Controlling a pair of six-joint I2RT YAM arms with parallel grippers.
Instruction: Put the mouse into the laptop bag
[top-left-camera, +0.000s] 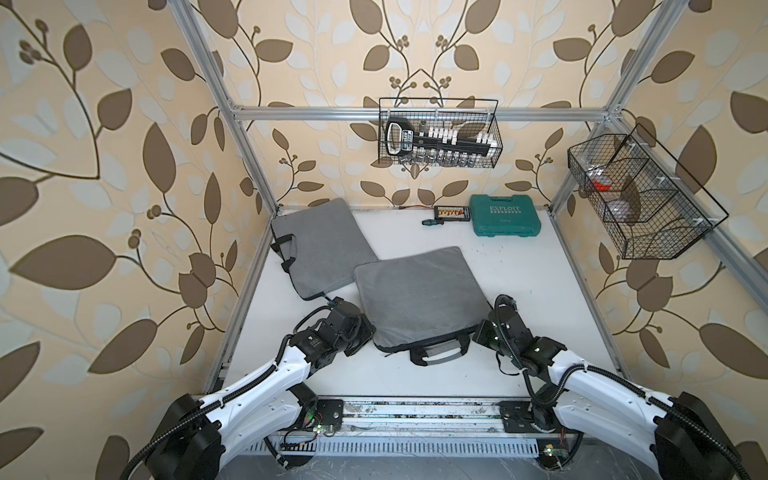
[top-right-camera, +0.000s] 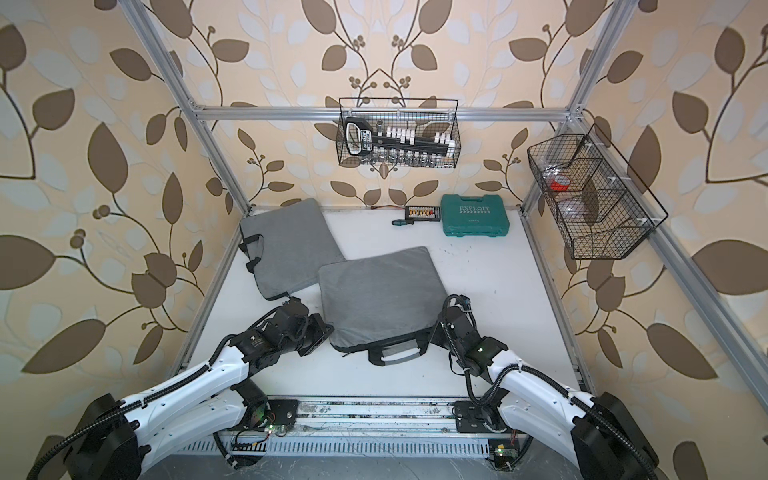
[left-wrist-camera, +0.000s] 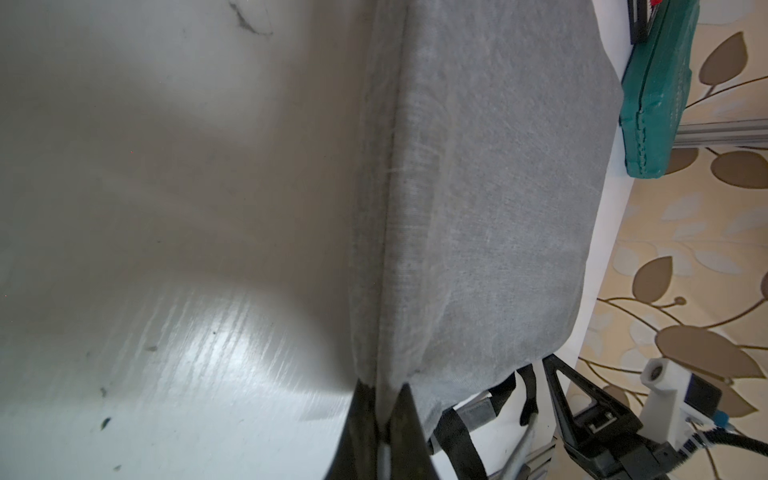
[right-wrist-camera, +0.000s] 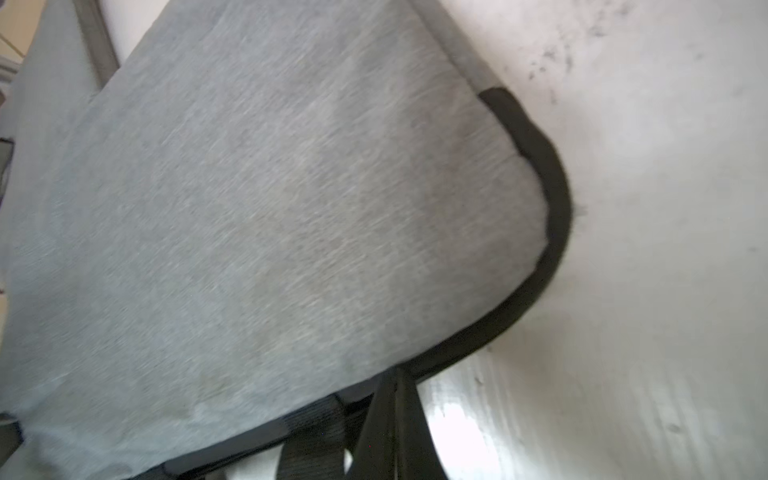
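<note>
A grey laptop bag (top-left-camera: 416, 292) with black trim lies flat, its handle (top-right-camera: 400, 357) toward the front. Another grey bag (top-left-camera: 320, 244) lies behind it at the left. My left gripper is shut on the grey fabric at the front bag's left edge. My right gripper is shut at the black-trimmed edge near the bag's front right corner; nothing clearly shows between its fingers. I cannot pick out a mouse in these views.
A green case (top-left-camera: 505, 216) and a small bit set (top-left-camera: 451, 213) stand at the back right. Wire baskets (top-right-camera: 396, 136) hang on the rear and right walls. The table's right side is mostly clear.
</note>
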